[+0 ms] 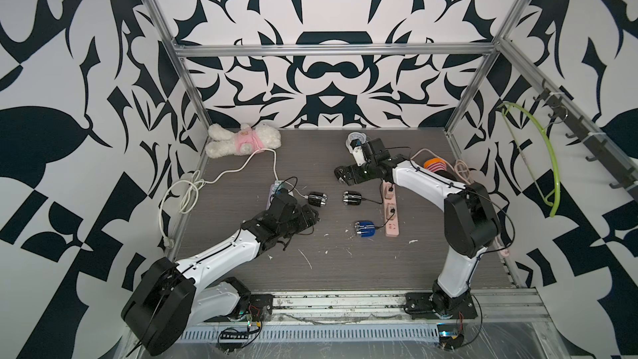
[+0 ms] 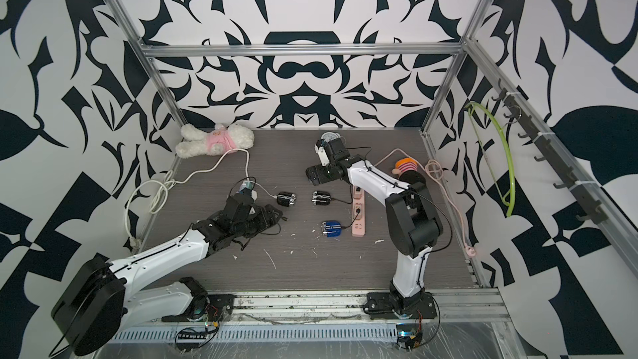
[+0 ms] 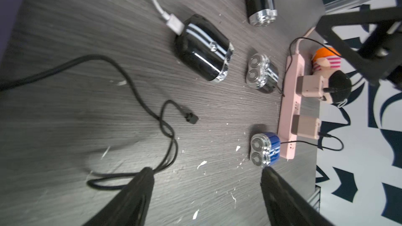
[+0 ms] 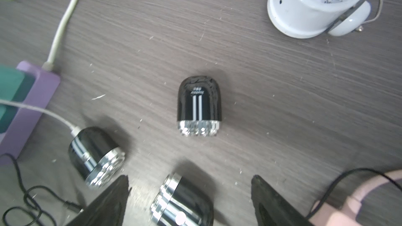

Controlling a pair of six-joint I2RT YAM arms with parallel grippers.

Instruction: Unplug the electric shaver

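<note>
A black shaver with no cable lies below my right gripper, which is open and empty. Another black shaver has a white cable plugged into its end. A third black shaver and a blue shaver have black cables leading to the pink power strip. My left gripper is open above bare table, its fingers apart with nothing between. Left of the shavers, a loose black cable lies with its plug end free.
A purple power strip stands at the left. A white alarm clock is at the back, near the right gripper. The plush toy lies at the back left. The front middle of the table is clear.
</note>
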